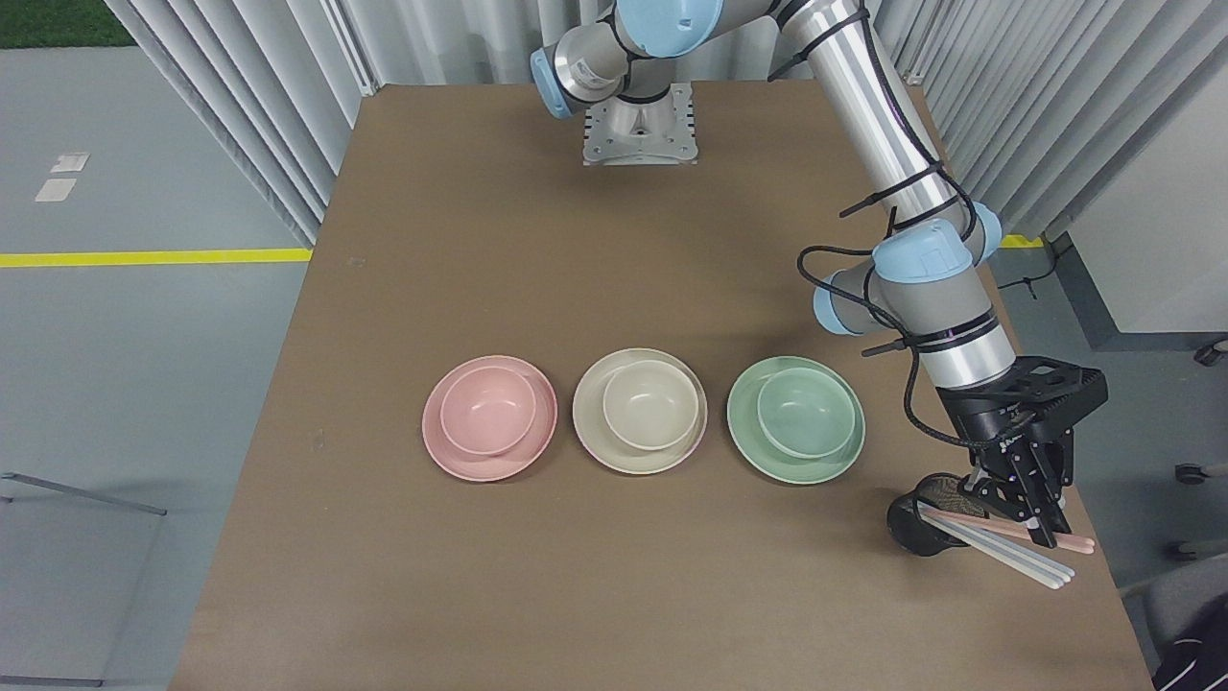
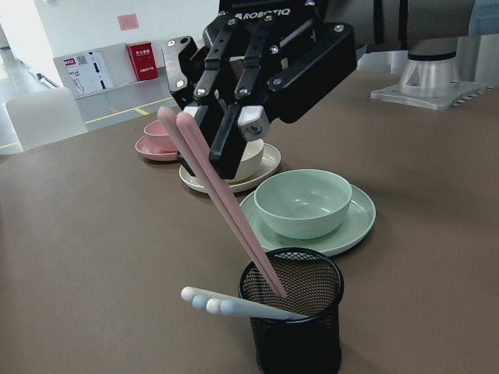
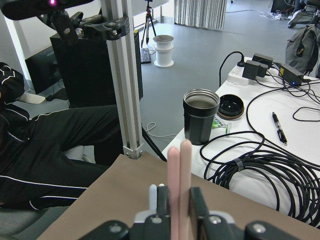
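Observation:
My gripper point(image 1: 1042, 520) is shut on a pair of pink chopsticks point(image 2: 234, 210), held slanting above the black mesh cup point(image 2: 296, 343), their lower tips at its mouth in the left view. White chopsticks point(image 1: 997, 547) lean out of the cup, which stands at the table's right side. In the wrist view the pink chopsticks point(image 3: 177, 190) stand upright between the fingers.
Pink point(image 1: 489, 411), cream point(image 1: 650, 405) and green point(image 1: 806, 413) bowls, each on a matching plate, line the table point(image 1: 576, 576) left of the cup. The front and left of the table are clear. Beyond the right edge are a chair and a person's leg.

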